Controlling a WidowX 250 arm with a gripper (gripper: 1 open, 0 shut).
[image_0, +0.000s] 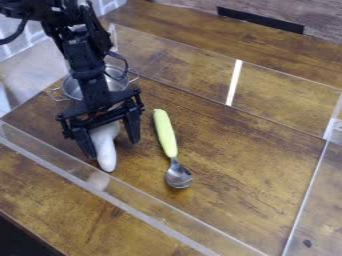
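My black gripper (100, 128) is low over the wooden table at the left, its fingers open around a white elongated object (104, 155) lying on the table. Whether the fingers touch it I cannot tell. A metal bowl (74, 89) sits behind the gripper, partly hidden by the arm. To the right lies a spoon with a pale yellow-green handle (164, 130) and a metal head (178, 175), pointing toward the front.
The wooden table (254, 160) is mostly clear at the right and back. Clear panels or edges run along the near left and the right side. A white strip (234, 83) lies toward the back.
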